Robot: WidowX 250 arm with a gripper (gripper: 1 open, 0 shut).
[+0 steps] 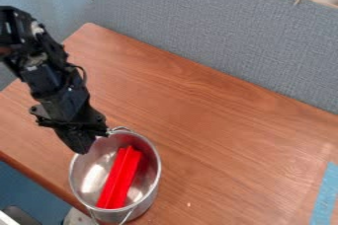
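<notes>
My black gripper (82, 134) hangs low at the left, just over the upper-left rim of a metal pot (148, 160) near the front edge of the wooden table. It looks shut, with nothing visible between its fingers. Inside the pot lie red bar-shaped objects (121, 178), leaning lengthwise along it.
The wooden table (224, 130) is clear to the right and behind. A grey padded wall (211, 41) runs along the back. A strip of blue tape (325, 191) lies at the right. The table's left edge drops off beside the pot.
</notes>
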